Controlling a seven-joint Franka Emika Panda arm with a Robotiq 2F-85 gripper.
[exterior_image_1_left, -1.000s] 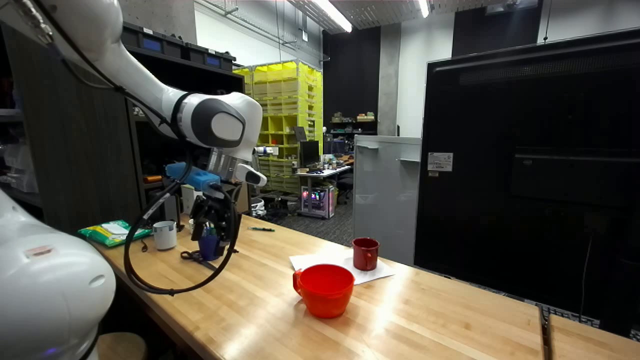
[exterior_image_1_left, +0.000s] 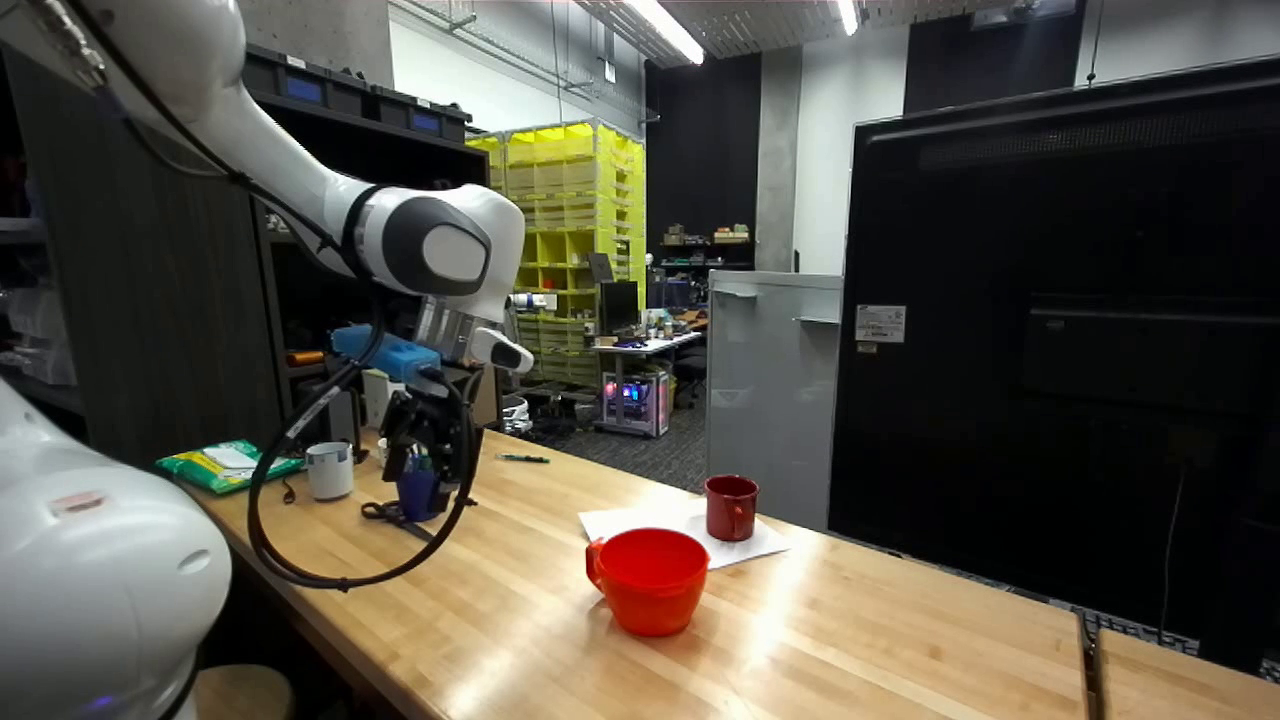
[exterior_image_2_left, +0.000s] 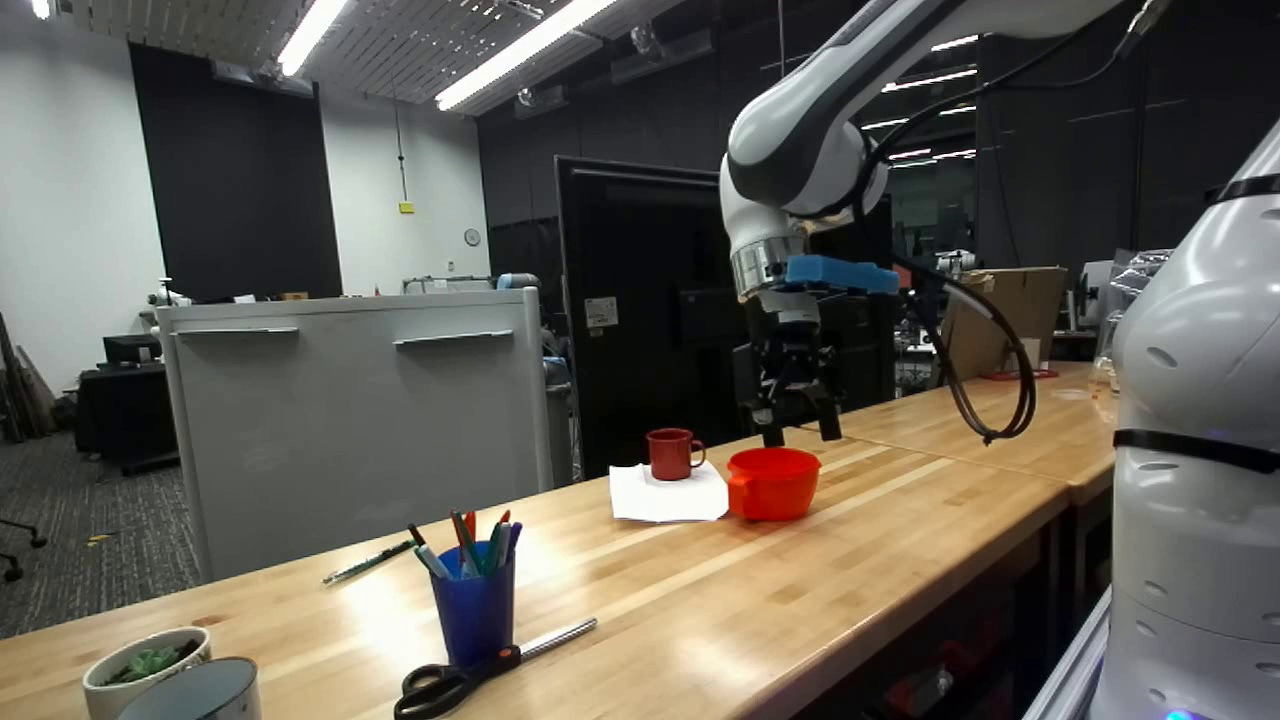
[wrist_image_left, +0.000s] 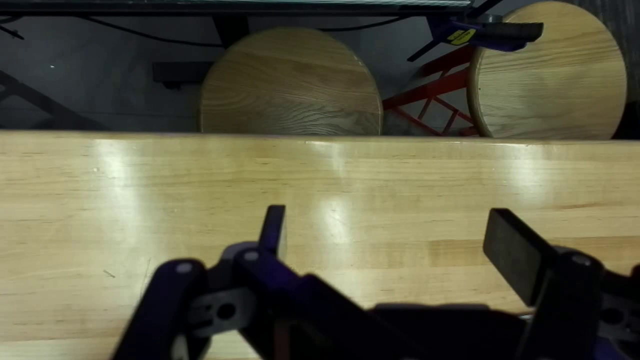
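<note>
Above the wooden table hangs my gripper, its two fingers wide apart in the wrist view with only bare tabletop showing between them. It is open. A bright red bowl-like cup with a handle (exterior_image_1_left: 654, 582) stands upright on the table. Behind it, a dark red mug (exterior_image_1_left: 731, 508) rests on a sheet of white paper (exterior_image_2_left: 642, 498). A blue cup (exterior_image_2_left: 471, 612) holds several pens and markers. Black-handled scissors (exterior_image_2_left: 438, 690) lie beside this cup. Neither red vessel appears in the wrist view.
A pen (exterior_image_2_left: 368, 562) lies near the far table edge. At one end are a white mug (exterior_image_1_left: 330, 470), a green packet (exterior_image_1_left: 228, 466) and a small potted plant (exterior_image_2_left: 146, 662). Stools (wrist_image_left: 291, 84) stand beyond the table edge. The table's middle has free room.
</note>
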